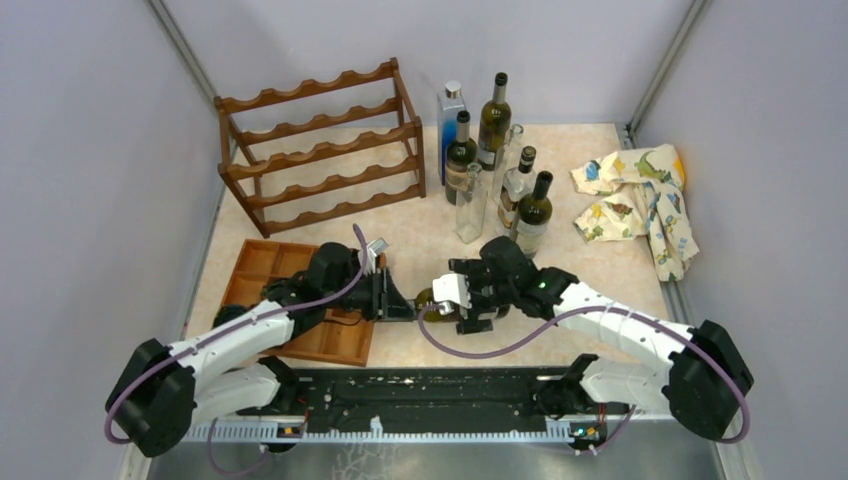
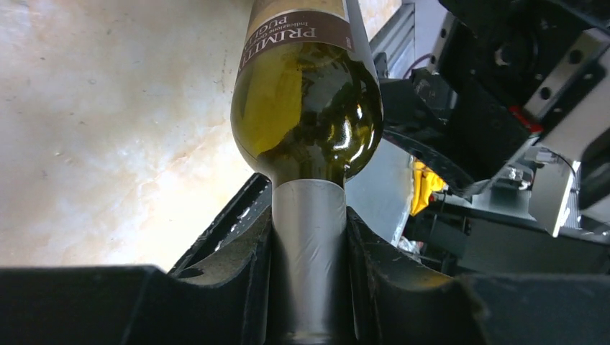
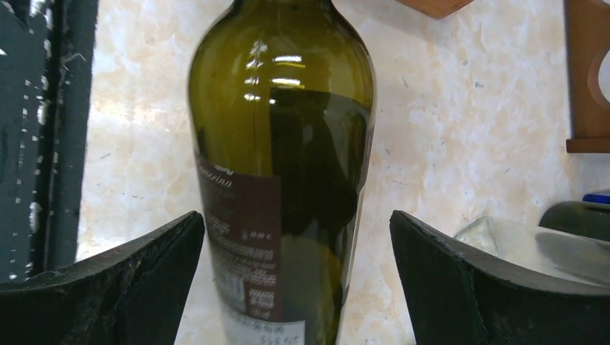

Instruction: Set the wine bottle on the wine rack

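Note:
My left gripper is shut on the silver-capped neck of a green wine bottle (image 2: 306, 108), held sideways over the front middle of the counter. My right gripper (image 1: 470, 300) surrounds the bottle's body from the right; in the right wrist view its open fingers stand either side of the bottle (image 3: 280, 172), with gaps visible. The empty wooden wine rack (image 1: 320, 180) stands at the back left.
Several upright bottles (image 1: 462, 160) stand at the back middle-right. A patterned cloth (image 1: 660, 210) lies at the right. A wooden compartment tray (image 1: 250, 270) is at the left front, partly under the left arm. Enclosing walls are on both sides.

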